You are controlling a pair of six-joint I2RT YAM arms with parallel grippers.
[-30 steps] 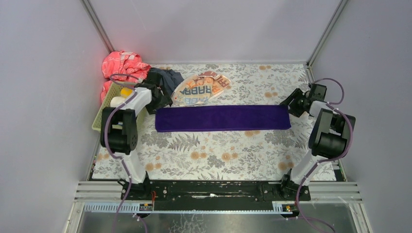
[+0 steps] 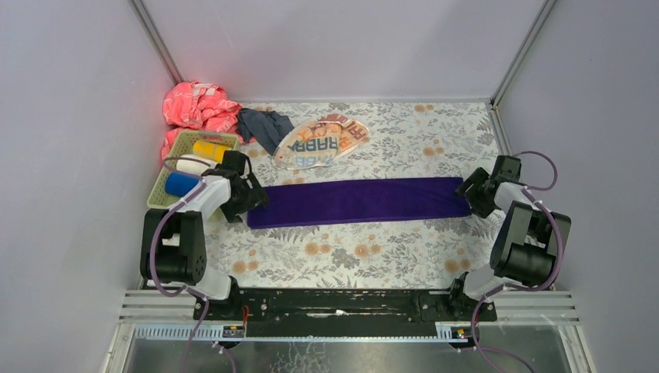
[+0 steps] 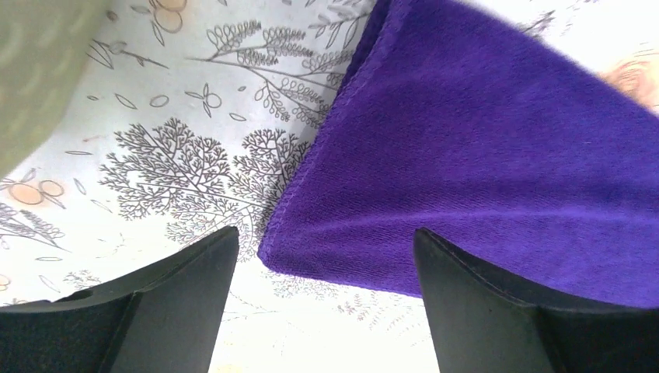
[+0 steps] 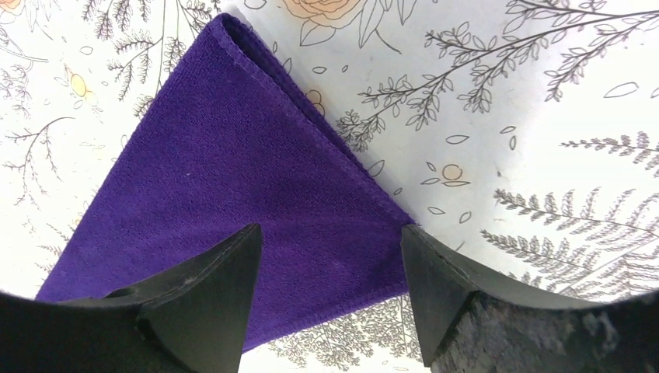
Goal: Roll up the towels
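Note:
A purple towel [image 2: 361, 200], folded into a long strip, lies flat across the table. At its left end my left gripper [image 2: 256, 203] stands open; in the left wrist view the towel's corner [image 3: 311, 241] lies between and beyond the spread fingers. My right gripper [image 2: 468, 196] is at the other end, also open. In the right wrist view the towel's end [image 4: 342, 241] spans the gap, one corner close against the right-hand finger [image 4: 451, 311]. Whether that finger touches the cloth, I cannot tell.
A light green basket [image 2: 157, 194] with yellow, white and blue rolls stands beside my left arm. Behind it are a crumpled coral cloth [image 2: 198, 109] and a dark grey cloth [image 2: 264, 127]. A printed bag [image 2: 322, 142] lies behind the towel. The table's front is clear.
Both grippers have come towards the front, the left one more so. Compared with about a second ago, the towel has shifted a little towards the front and its left end has slanted slightly forward.

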